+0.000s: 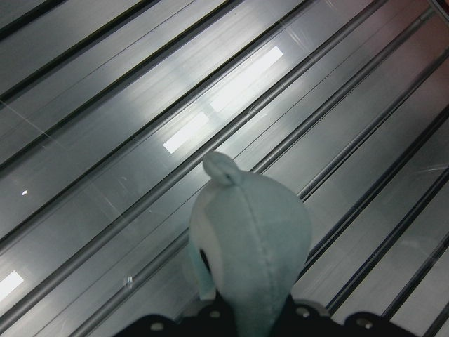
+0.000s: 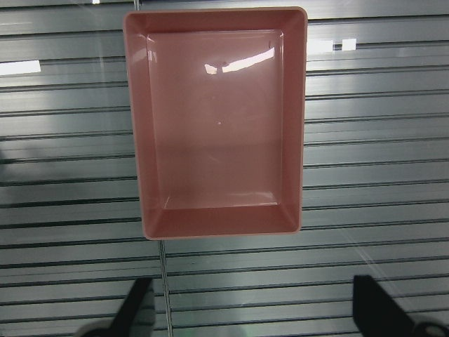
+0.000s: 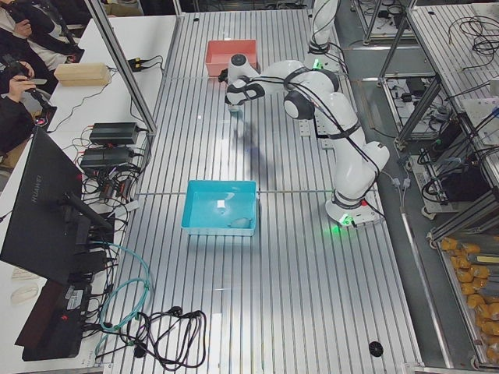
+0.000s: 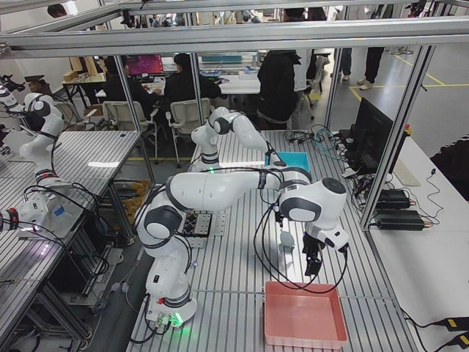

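Observation:
A pale teal plush toy (image 1: 249, 246) hangs over the slatted table, held by my left gripper, which is shut on it; it also shows small in the right camera view as a pale shape (image 4: 287, 239). My right gripper stands open with nothing between its fingers, above and just short of a pink tray (image 2: 217, 119). A blue tray (image 3: 218, 199) lies at the middle of the table in the left camera view, with a pale object (image 3: 239, 223) inside it.
A monitor (image 3: 43, 218), power boxes and loose cables (image 3: 171, 335) line the table's left side in the left camera view. A metal frame post (image 4: 387, 161) rises at that edge. The table between the two trays is clear.

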